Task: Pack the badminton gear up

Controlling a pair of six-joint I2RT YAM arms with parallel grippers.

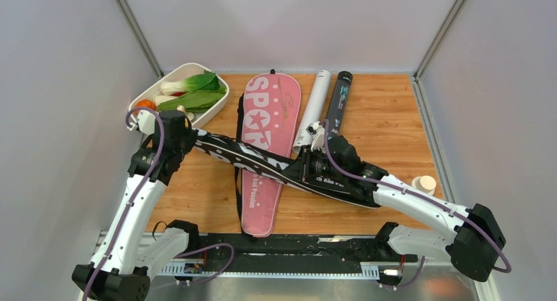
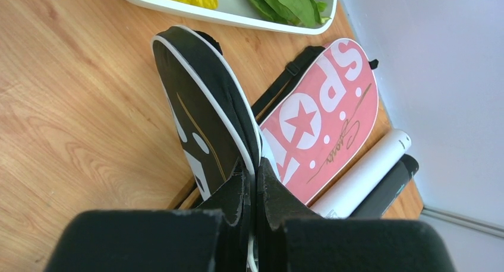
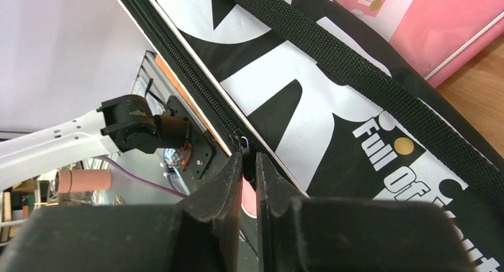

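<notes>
A long black racket bag (image 1: 240, 158) with white print stretches diagonally over the pink SPORT bag (image 1: 261, 202). My left gripper is shut on the black bag's white-piped edge at its raised left end. My right gripper is shut on the zipper pull of the black bag, whose zipper runs away from it in the right wrist view. A white tube (image 1: 314, 106) and a black tube (image 1: 338, 100) lie side by side at the back, right of the pink bag.
A white bin (image 1: 215, 109) of vegetables sits at the back left. A small cream cylinder (image 1: 425, 183) stands at the right edge. Bare wood shows at front left and back right.
</notes>
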